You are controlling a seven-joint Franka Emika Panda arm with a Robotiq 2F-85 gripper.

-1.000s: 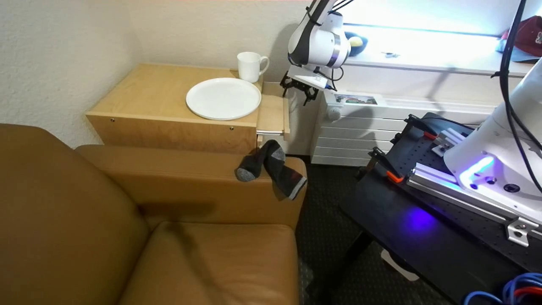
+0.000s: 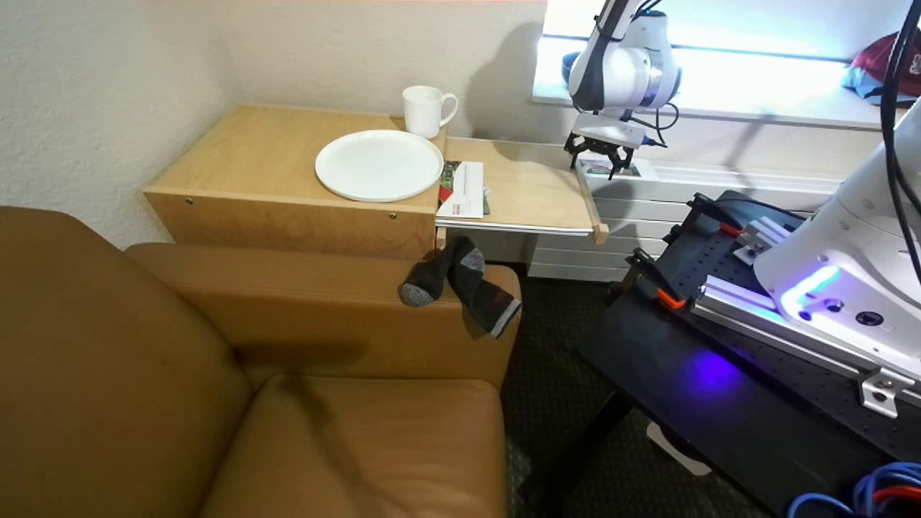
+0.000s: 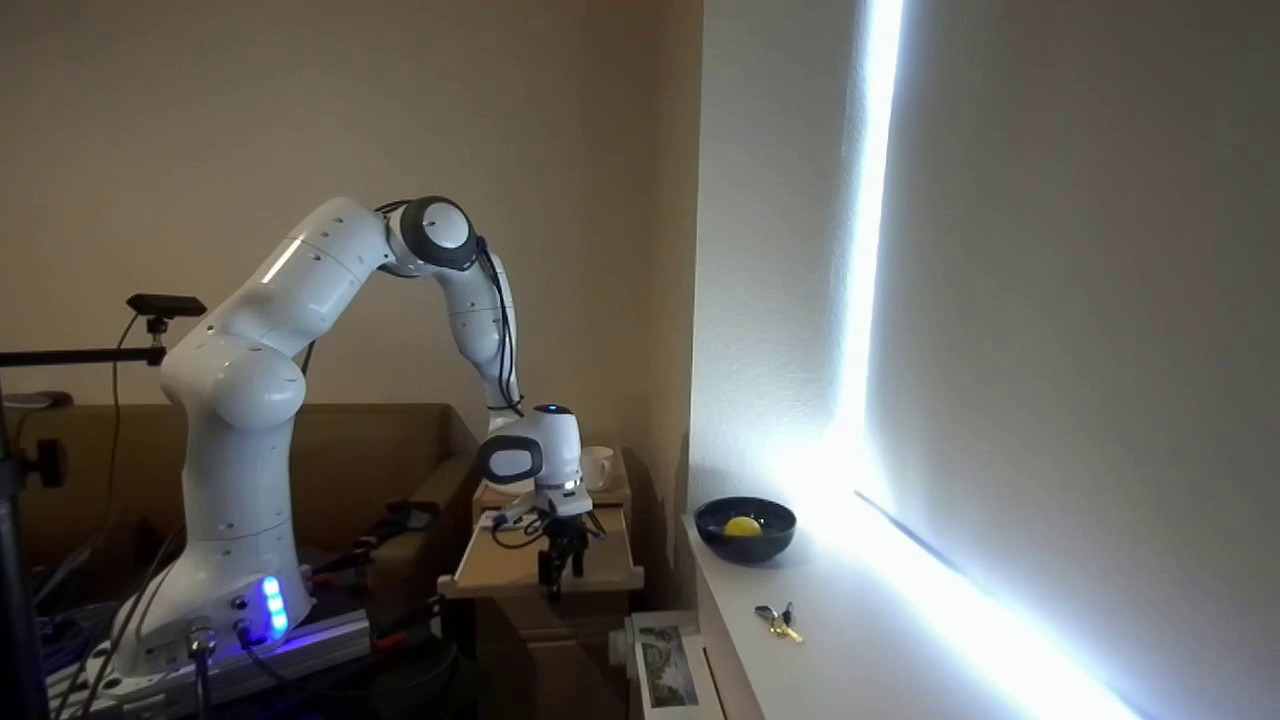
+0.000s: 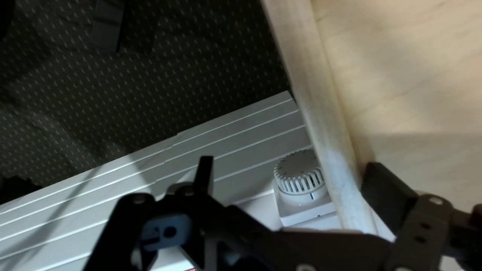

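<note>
A pull-out wooden tray (image 2: 527, 194) extends from the light wood cabinet (image 2: 259, 155) toward the window wall. Its raised end rail (image 4: 323, 113) crosses the wrist view. My gripper (image 2: 593, 167) is at that end, fingers wide apart. One finger (image 4: 389, 194) lies on the inner side of the rail, against or very near it. On the outer side stands the other finger (image 4: 205, 174), clear of the wood, over the radiator. A leaflet (image 2: 466, 190) lies on the tray near the cabinet, with something small and grey beside it, partly hidden.
On the cabinet are a white plate (image 2: 380, 165) and a white mug (image 2: 423, 112). Dark socks (image 2: 466, 280) drape over the sofa arm. A radiator (image 2: 622, 224) with a round knob (image 4: 298, 174) sits close to the rail. The sill holds a dark bowl (image 3: 744, 546) and keys (image 3: 780, 622).
The tray has slid far out of the cabinet to the right, and my gripper has moved right with its end rail. The leaflet on it has come into view.
</note>
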